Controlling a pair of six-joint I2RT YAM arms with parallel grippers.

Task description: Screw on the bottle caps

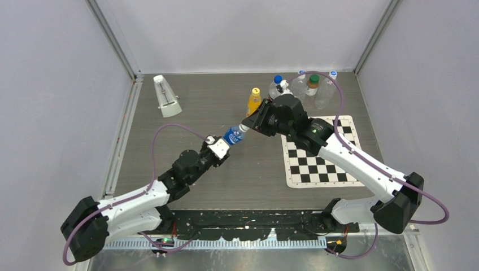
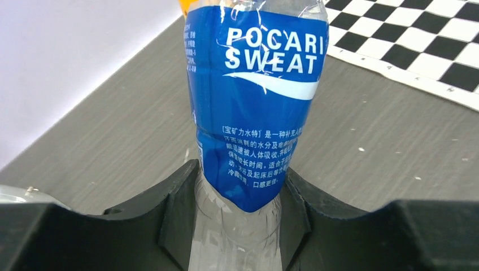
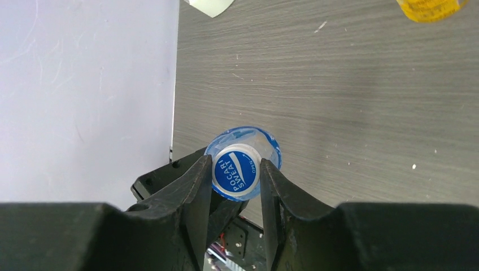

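Note:
A clear bottle with a blue Pocari Sweat label [image 2: 254,101] is clamped in my left gripper, held tilted above the middle of the table. My right gripper is shut on that bottle's white cap [image 3: 235,170], which has a blue top and sits at the bottle's mouth; whether it is threaded on I cannot tell. In the top view the two grippers meet near the centre, the bottle [image 1: 234,135] between them.
An orange bottle [image 1: 254,100] and several capped bottles stand at the back right. A checkerboard [image 1: 319,175] lies on the right, a white wedge-shaped object [image 1: 167,97] at the back left. The table's left half is mostly clear.

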